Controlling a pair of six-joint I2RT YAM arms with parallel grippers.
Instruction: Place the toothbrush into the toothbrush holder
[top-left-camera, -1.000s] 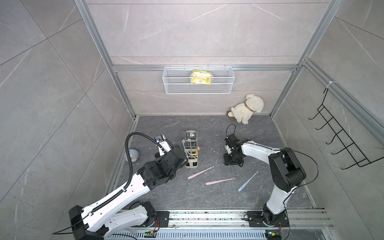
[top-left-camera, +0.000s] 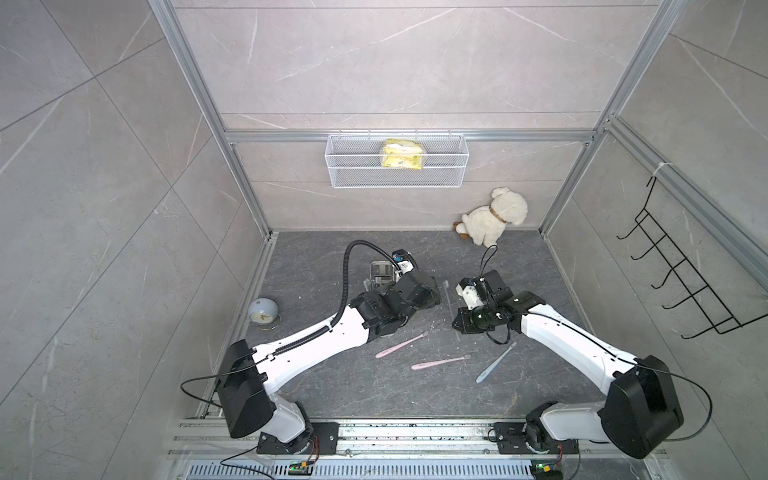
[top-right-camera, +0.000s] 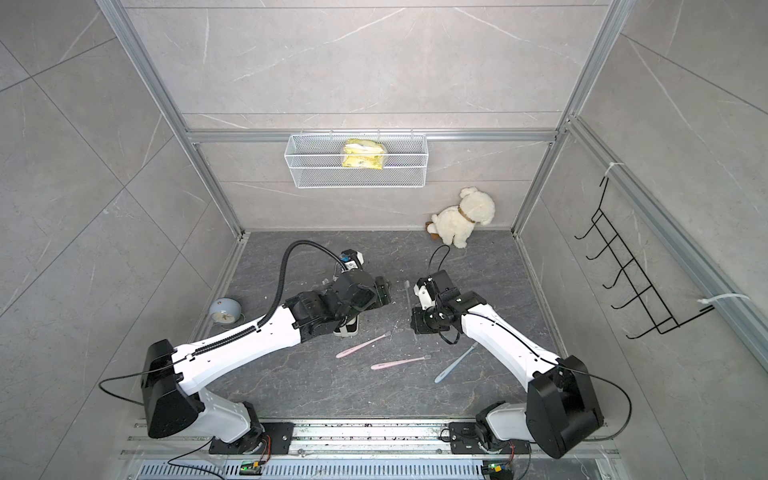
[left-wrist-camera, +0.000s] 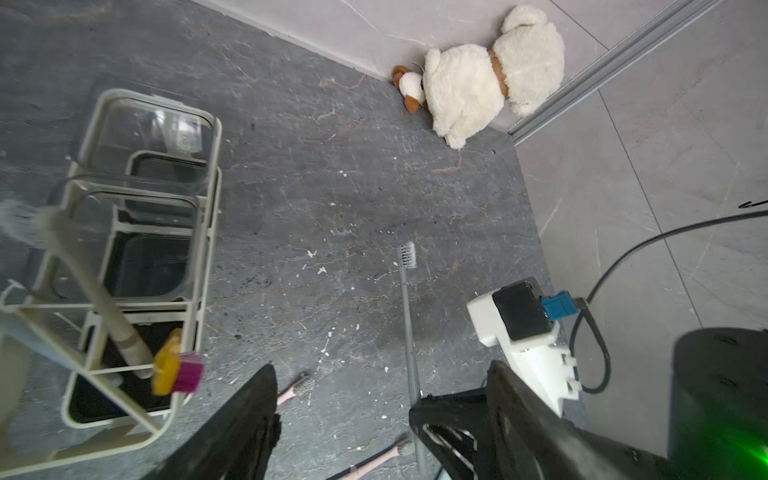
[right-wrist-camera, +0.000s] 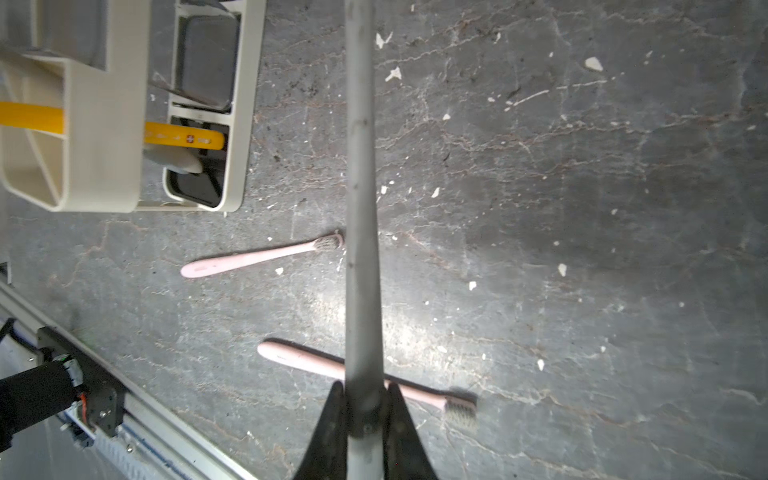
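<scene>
My right gripper is shut on a grey toothbrush, held over the table; its bristled head shows upright in the left wrist view. My left gripper is open, hovering above and beside the holder, facing the right gripper with nothing between its fingers. The cream toothbrush holder (left-wrist-camera: 204, 264), with brushes and a yellow handle (right-wrist-camera: 176, 134) in it, stands mid-table, largely hidden by the left arm in the top views. Two pink toothbrushes (top-left-camera: 440, 363) (right-wrist-camera: 248, 258) and a blue one (top-left-camera: 496, 361) lie on the table.
A white plush dog (top-left-camera: 488, 220) sits at the back right. A grey clock (top-left-camera: 263, 311) stands at the left. A wire basket (top-left-camera: 396, 176) hangs on the back wall, a black hook rack (top-left-camera: 672, 272) on the right wall.
My left arm has swung right over the holder toward the right gripper. The right arm has risen and moved a little toward the front, carrying the grey toothbrush.
</scene>
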